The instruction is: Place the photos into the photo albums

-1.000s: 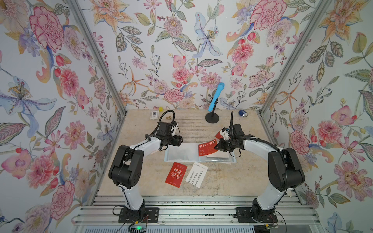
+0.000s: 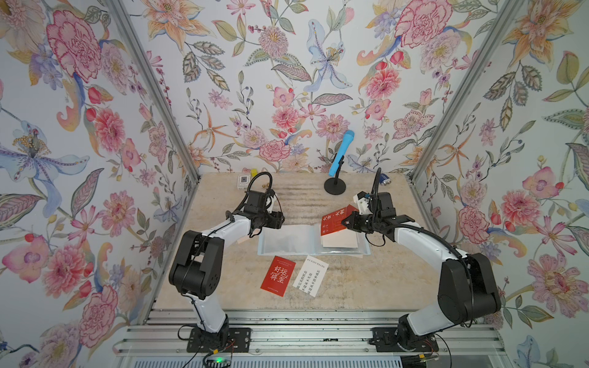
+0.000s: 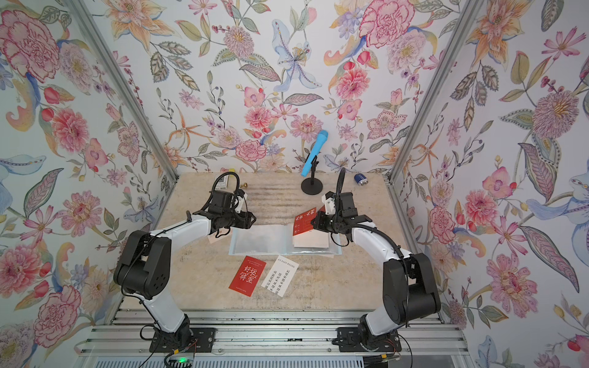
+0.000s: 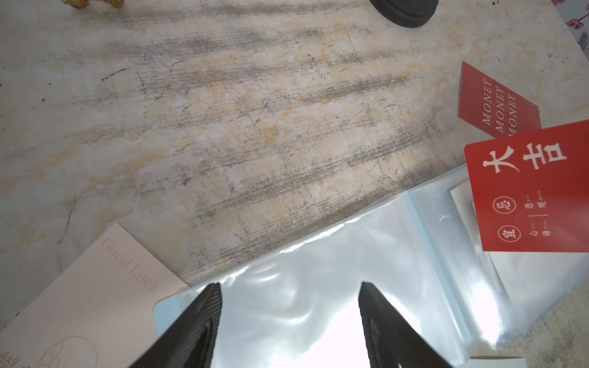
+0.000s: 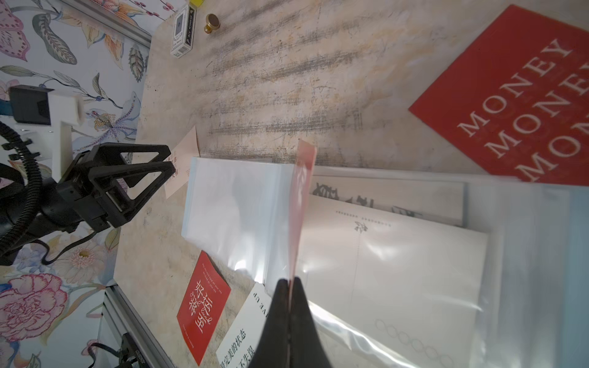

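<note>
The open album (image 4: 294, 319) has an empty clear left sleeve; its right pocket holds cream cards (image 5: 386, 276). My right gripper is shut on a red card (image 2: 331, 222) with white characters, raised over that pocket. My left gripper hangs over the left page, fingers apart with nothing between. A red card (image 2: 277, 276) and a white card (image 2: 310, 276) lie in front of the album. A pink "Good Luck" card (image 4: 92, 288) is left of it, and a red MONEY card (image 5: 503, 98) behind its right side.
A blue microphone on a black stand (image 2: 335, 184) stands at the back, with a dark can (image 3: 360, 179) to its right. A small box (image 5: 182, 30) and brass piece (image 5: 211, 23) sit at the back left. The table's middle behind the album is clear.
My right gripper has risen and moved slightly right and back with the red card. My left arm has shifted slightly left.
</note>
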